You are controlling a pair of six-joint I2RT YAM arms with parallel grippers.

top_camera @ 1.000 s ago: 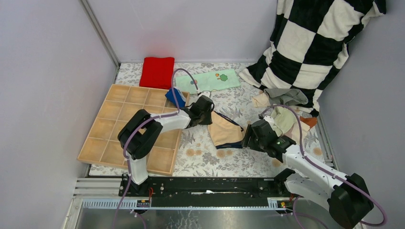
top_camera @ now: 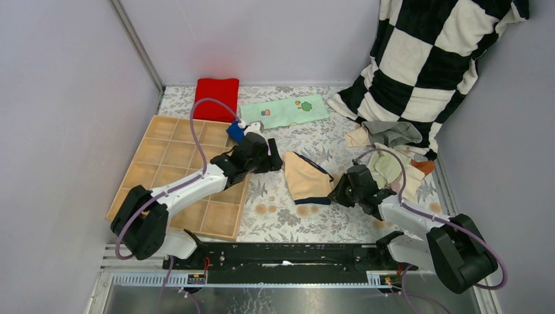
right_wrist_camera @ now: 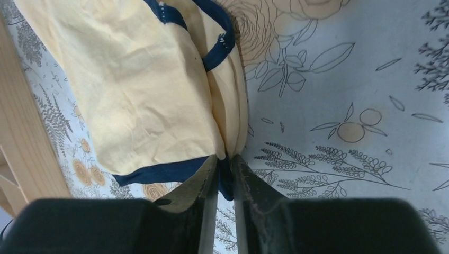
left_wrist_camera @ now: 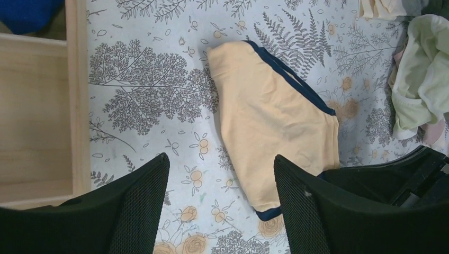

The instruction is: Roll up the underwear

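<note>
Peach underwear with navy trim (top_camera: 305, 179) lies folded into a rough rectangle on the patterned cloth. In the left wrist view the garment (left_wrist_camera: 275, 116) shows whole apart from its near right corner, covered by the other gripper. My left gripper (top_camera: 279, 154) is open above the table, left of the garment, nothing between its widely parted fingers. At the garment's right lower corner is my right gripper (top_camera: 334, 199). Its fingertips have nearly closed around the navy corner in the right wrist view, where the underwear (right_wrist_camera: 143, 100) fills the left side; whether they grip it firmly cannot be told.
A wooden compartment box (top_camera: 242, 203) with a blue cloth (top_camera: 236, 130) in one corner stands on the left. Red fabric (top_camera: 216, 98) and a mint cloth (top_camera: 285, 112) lie behind. Crumpled garments (top_camera: 393, 163) pile up at right, below a checkered blanket (top_camera: 419, 59). The front table area is clear.
My left gripper has drawn back leftward from the garment's upper left corner, its fingers now apart. My right gripper has moved to the garment's right lower corner and its fingers have come together.
</note>
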